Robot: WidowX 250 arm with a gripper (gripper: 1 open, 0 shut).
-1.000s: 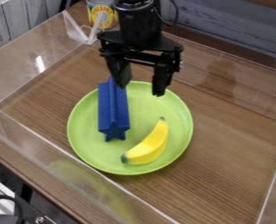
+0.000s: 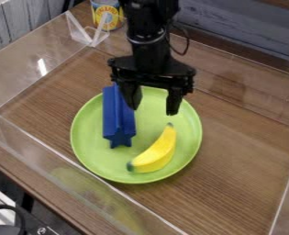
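A green plate (image 2: 143, 166) sits on the wooden table, holding a long blue object (image 2: 117, 117) on its left and a yellow banana (image 2: 151, 153) at front right. My black gripper (image 2: 150, 97) hangs over the back of the plate, its fingers spread apart and pointing down, one just right of the blue object's top, the other above the plate's right part. It is open, with nothing seen between the fingers.
A can (image 2: 106, 16) and a clear plastic corner piece stand at the back left. Clear panels border the left and front-left. The wooden surface right of the plate is free.
My gripper has moved a little down and toward the front over the plate. The blue object, banana and plate look unmoved.
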